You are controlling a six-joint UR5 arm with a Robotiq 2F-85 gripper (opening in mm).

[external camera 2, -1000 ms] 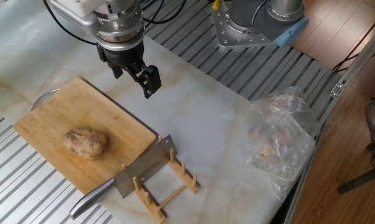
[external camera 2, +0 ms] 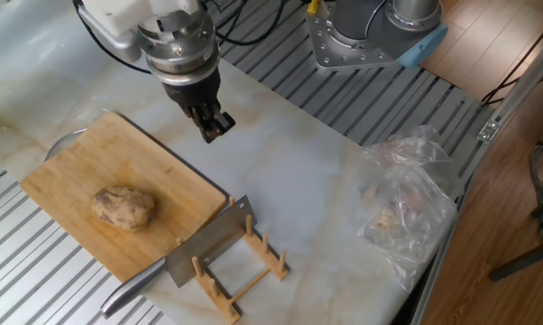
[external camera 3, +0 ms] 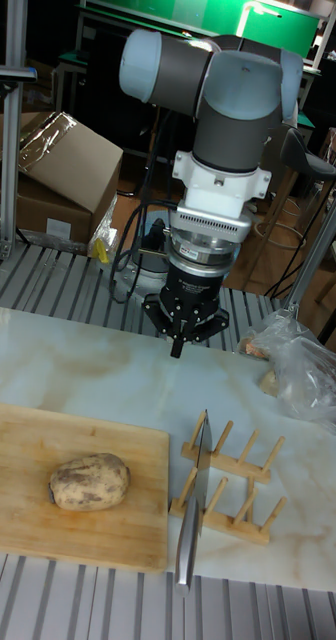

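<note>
My black gripper (external camera 2: 216, 129) (external camera 3: 180, 346) hangs above the pale marbled tabletop, pointing down, clear of every object. Its fingers overlap in both views, so whether they are apart or together is unclear; nothing shows held. A brown potato (external camera 2: 124, 208) (external camera 3: 89, 482) lies on the wooden cutting board (external camera 2: 118, 149) (external camera 3: 126, 443). Beside the board is a small wooden peg rack (external camera 2: 250, 286) (external camera 3: 241, 467). A cleaver stands on edge in the rack, its blade (external camera 2: 208, 242) among the pegs and its metal handle (external camera 2: 133, 288) (external camera 3: 187, 544) sticking out toward the table's front.
A clear plastic bag (external camera 2: 407, 212) (external camera 3: 297, 368) with something inside lies at the table's far end. The tabletop (external camera 2: 289, 162) between gripper, rack and bag is bare. Cardboard boxes (external camera 3: 68, 171) stand behind the slatted metal bench (external camera 3: 52, 283).
My gripper has turned about its own axis, so its fingers, seen spread a second ago, now overlap in exterior view 2. The wrist has shifted slightly. Potato, board, cleaver and rack are unmoved.
</note>
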